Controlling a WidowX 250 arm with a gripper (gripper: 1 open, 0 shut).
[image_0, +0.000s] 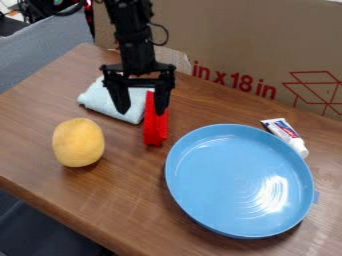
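Note:
The black gripper (142, 98) hangs open over a long red object (155, 124), its fingertips near that object's upper end; whether they touch it I cannot tell. A folded pale blue cloth (99, 98) lies just left of the red object, partly behind the gripper. A round yellow object (79, 142) sits toward the front left. A large blue plate (238, 180) fills the right front, with a white toothpaste tube (286, 136) behind it.
A cardboard box (267, 60) stands along the back of the wooden table (134, 200). The table's front and left are mostly bare, and its front edge drops away at the lower left.

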